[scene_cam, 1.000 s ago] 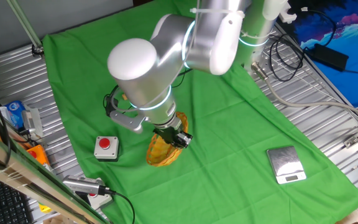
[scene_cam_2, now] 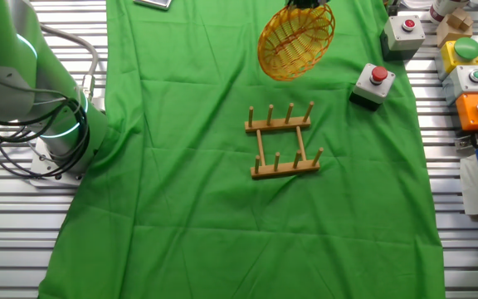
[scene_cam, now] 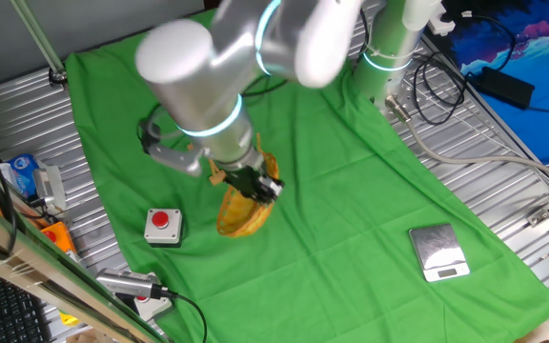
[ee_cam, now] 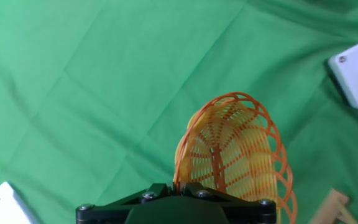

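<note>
A yellow woven basket with an orange rim [ee_cam: 253, 149] hangs tilted from my gripper, which is shut on its rim. In the second exterior view the same basket [scene_cam_2: 295, 43] shows its open side at the top, with the fingers cut off by the frame edge. From the first exterior view, the gripper [scene_cam: 263, 186] covers part of the basket [scene_cam: 242, 215]. The basket looks empty.
A wooden rack with upright pegs [scene_cam_2: 283, 170] stands mid-cloth. Near it is a box with a red button [scene_cam_2: 373, 85]; another red-button box [scene_cam_2: 402, 35] lies beyond. A small scale [scene_cam: 438, 252] rests on the right. Much of the green cloth [scene_cam: 351, 276] is clear.
Between about a second ago and now, the arm and the held basket have moved a little left and up in the first exterior view.
</note>
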